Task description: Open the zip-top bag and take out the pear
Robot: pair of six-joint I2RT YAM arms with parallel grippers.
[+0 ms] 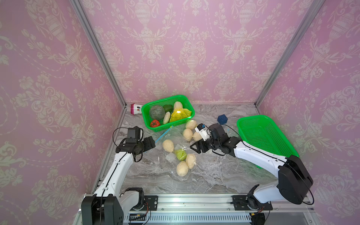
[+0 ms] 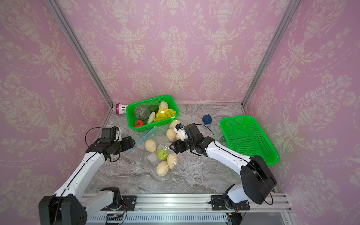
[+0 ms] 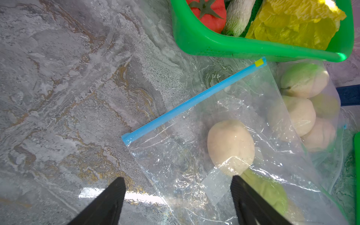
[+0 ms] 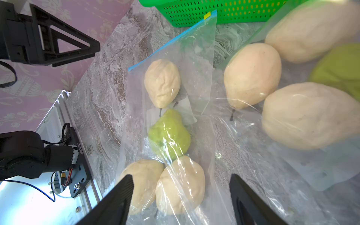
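Observation:
Two transparent zip bags lie flat at the table's middle. The left bag, with blue zip strip [image 3: 193,101], holds a green pear [image 4: 168,136] among pale pear-like fruits [image 4: 180,183]. The right bag holds more pale fruits [image 4: 252,75] and a green one [image 4: 335,71]. My left gripper stands open, empty, above the left bag's outer side, with the zip ahead of it in the left wrist view. My right gripper hangs over the bags, right of the green pear in the top views, its fingers apart; nothing visibly held.
A green basket [image 2: 151,127] of vegetables stands at back left, a red-and-white object [image 2: 120,108] beside it. An empty green basket [image 2: 249,140] is at the right, a blue cube [image 2: 207,119] at back. The front of the table is mostly clear.

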